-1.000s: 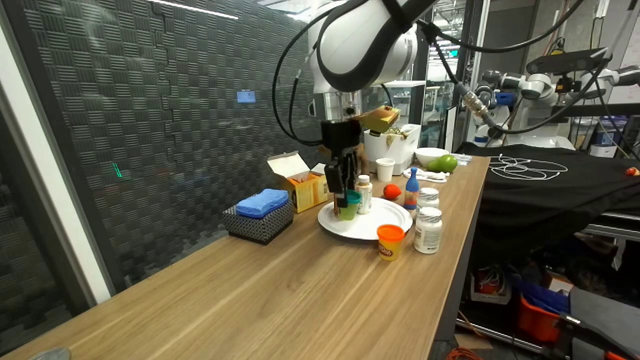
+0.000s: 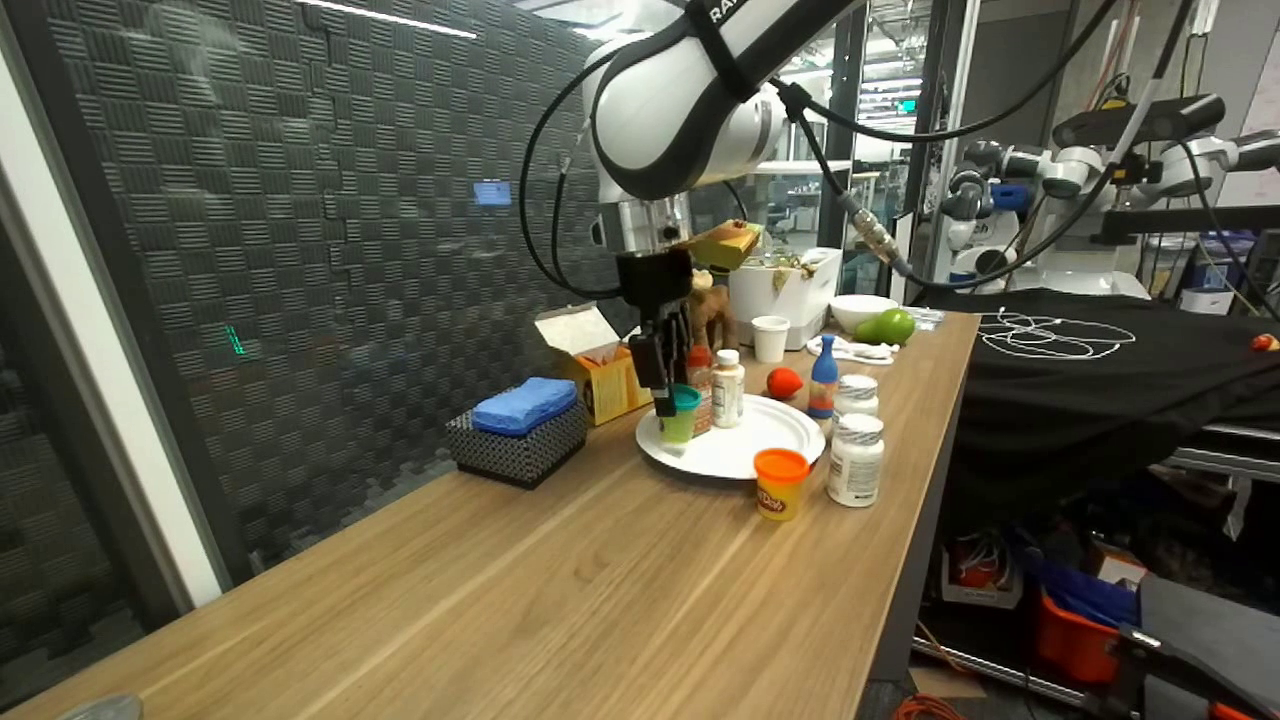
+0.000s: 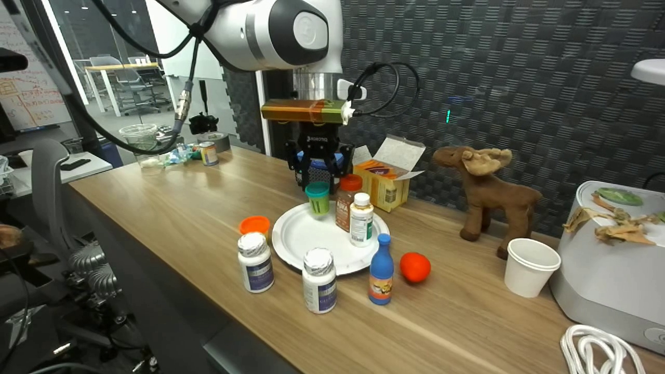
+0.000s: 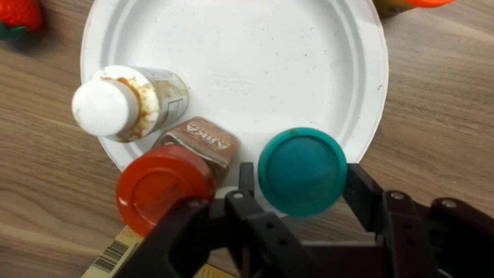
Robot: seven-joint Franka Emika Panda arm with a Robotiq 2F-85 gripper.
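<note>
A green tub with a teal lid (image 4: 302, 172) sits between the fingers of my gripper, which stands part open. In the wrist view the right finger lies against the lid, while a narrow gap shows at the left finger. The tub (image 3: 319, 204) is over the rim of the white plate (image 3: 299, 243), leaning slightly in exterior view 1; whether its base touches the plate, I cannot tell. Close beside it on the plate are a red-capped spice bottle (image 4: 162, 185) and a white-capped bottle (image 4: 134, 104).
Around the plate are an orange-lidded tub (image 2: 781, 482), two white bottles (image 3: 255, 262), a blue bottle (image 3: 381, 271) and a red strawberry (image 3: 415, 267). An open yellow box (image 2: 614, 386) and a black box with blue cloth (image 2: 524, 408) stand behind. The table's near-left stretch (image 2: 480, 600) is clear.
In exterior view 1, the arm and the teal-lidded tub have moved left, toward the plate's edge. The red-capped bottle now shows to the tub's right.
</note>
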